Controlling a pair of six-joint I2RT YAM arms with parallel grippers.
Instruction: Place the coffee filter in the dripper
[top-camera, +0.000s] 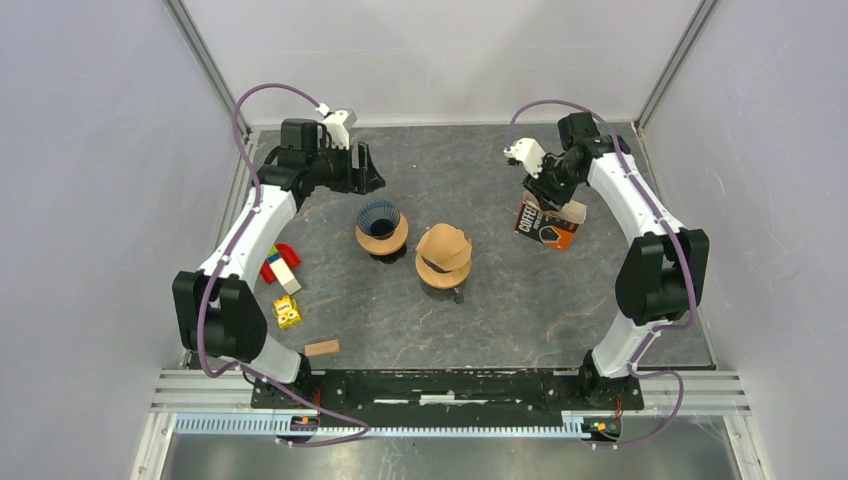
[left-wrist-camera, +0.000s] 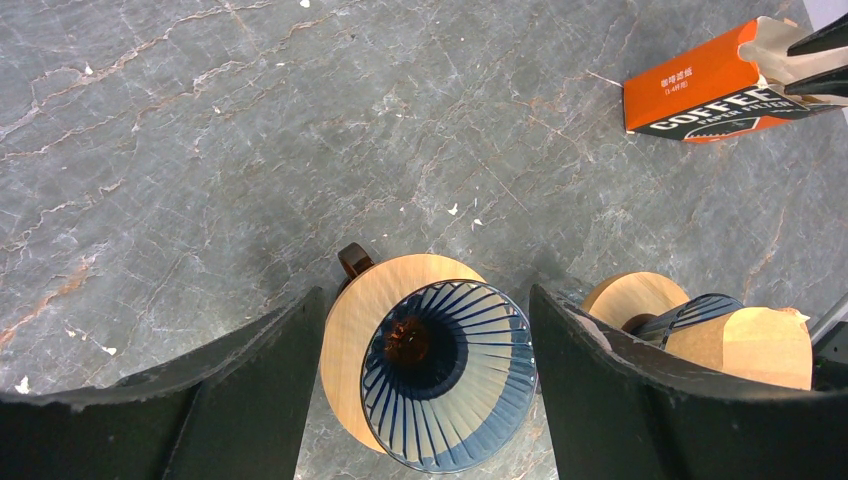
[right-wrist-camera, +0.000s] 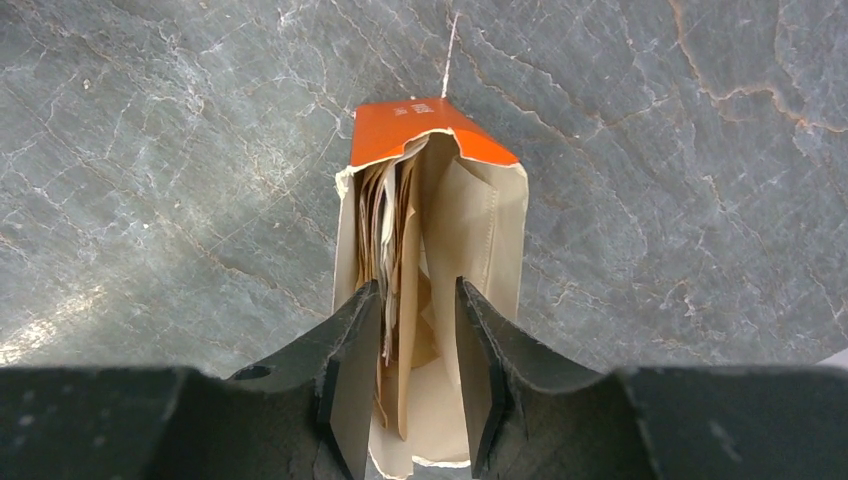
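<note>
An orange and black coffee filter box (top-camera: 543, 229) stands open at the right; folded paper filters (right-wrist-camera: 405, 250) are packed along one side inside. My right gripper is open over the box mouth, one finger at the filter stack, the other on the emptier side. My left gripper is open above an empty blue ribbed dripper (left-wrist-camera: 480, 390) on a wooden collar. A second dripper in the centre carries a brown paper filter (top-camera: 443, 243).
Toy blocks (top-camera: 287, 310) and a red piece lie at the left, with a small wooden block (top-camera: 322, 347) at the front. The back middle and front right of the table are clear.
</note>
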